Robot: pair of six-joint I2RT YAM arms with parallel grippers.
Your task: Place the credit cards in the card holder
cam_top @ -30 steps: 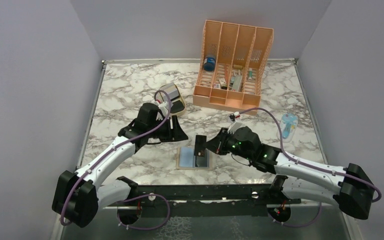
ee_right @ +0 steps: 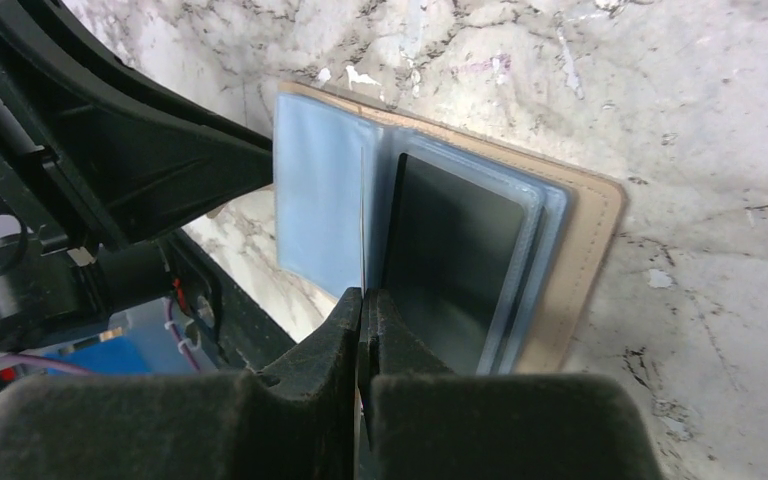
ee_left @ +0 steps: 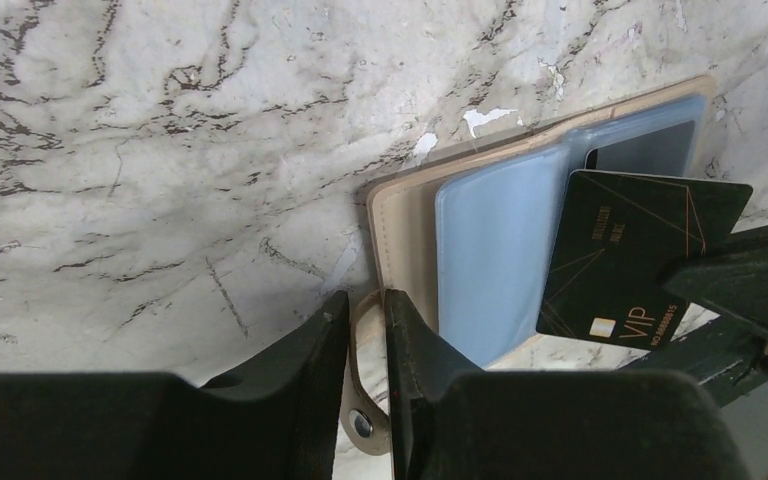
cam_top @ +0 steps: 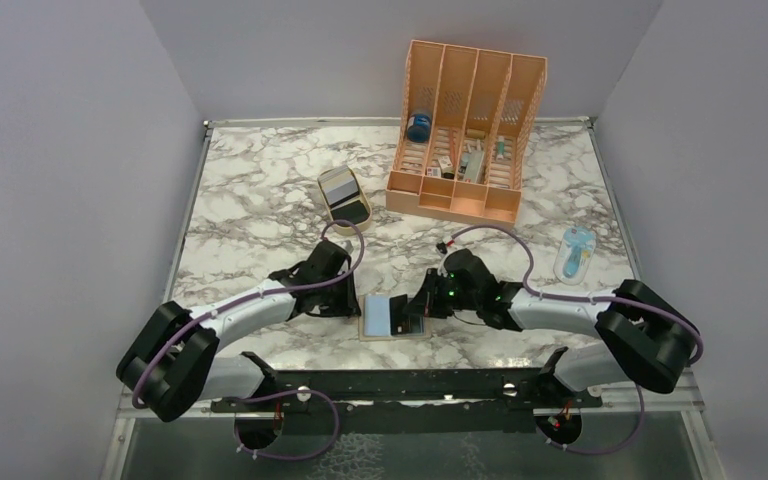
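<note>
The card holder (ee_left: 493, 250), beige with pale blue sleeves, lies open on the table. My left gripper is at its left edge, fingertips close together around the edge by the strap; whether they grip it is unclear. My right gripper is shut on a black VIP card, seen edge-on in the right wrist view, over the holder's blue sleeves.
An open case (cam_top: 342, 186) with grey and black contents lies farther back. A peach organizer (cam_top: 452, 210) stands at the back, and a clear blue package (cam_top: 575, 255) lies at right. The marble table is clear left of the holder.
Both grippers have come down to the holder, the left from behind it, the right with the card.
</note>
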